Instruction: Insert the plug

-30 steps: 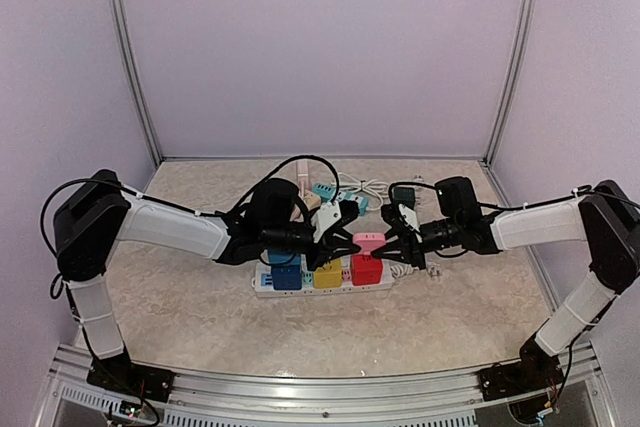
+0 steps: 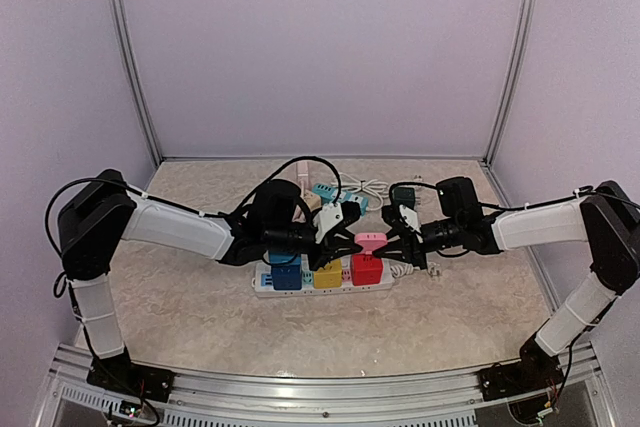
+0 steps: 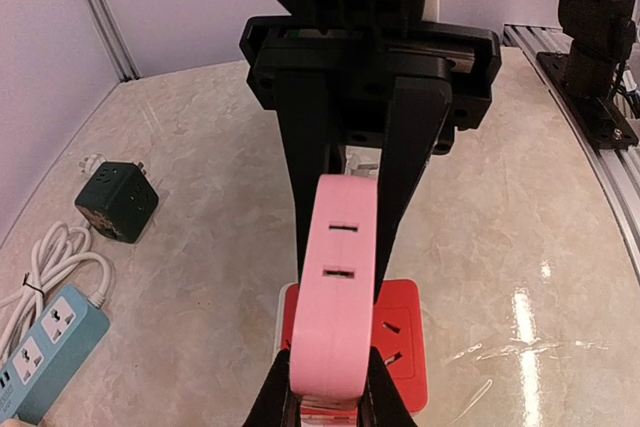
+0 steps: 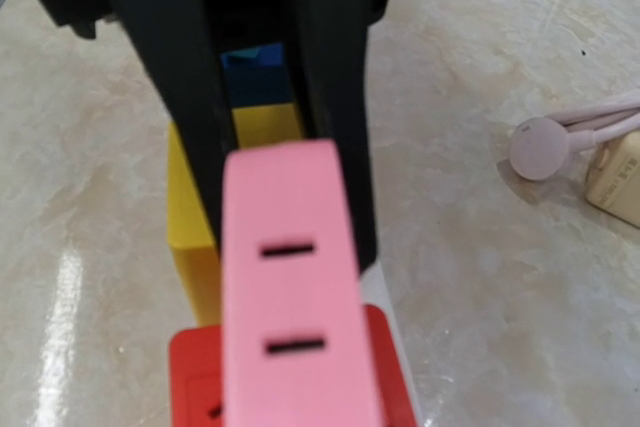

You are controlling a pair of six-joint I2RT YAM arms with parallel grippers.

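Observation:
A pink plug block (image 2: 371, 241) with slots in its top is held between both grippers, over the red block (image 2: 366, 269) on the white power strip (image 2: 345, 292). My left gripper (image 2: 354, 246) is shut on its left end, and my right gripper (image 2: 389, 249) is shut on its right end. The left wrist view shows the pink block (image 3: 337, 287) upright, with the red block (image 3: 400, 337) below. In the right wrist view the pink block (image 4: 295, 287) covers part of the red one. Its prongs and any contact with the red block are hidden.
Yellow (image 2: 327, 275) and blue (image 2: 286, 274) blocks sit on the strip to the left, close under my left gripper. Behind lie a light-blue strip (image 3: 55, 352), its white cable (image 3: 62, 257) and a dark cube (image 3: 117, 201). The front table (image 2: 330, 337) is clear.
The pink block and my left gripper have shifted very slightly to the right. Both grippers keep their hold, and the strip has not visibly moved.

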